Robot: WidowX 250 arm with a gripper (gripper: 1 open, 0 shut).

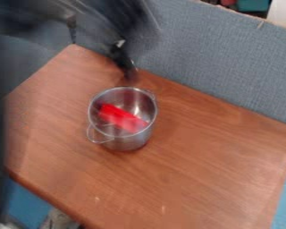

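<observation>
A steel pot [139, 134] with side handles stands on the wooden table, holding a red cylindrical object [121, 118]. My gripper [124, 61] is a dark blurred shape above and behind the pot, at the upper left; its fingers are too blurred to read.
The wooden table [206, 179] is clear to the right and in front of the pot. A grey padded wall [217, 63] runs along the back. A blue strip [281, 201] lies at the right edge.
</observation>
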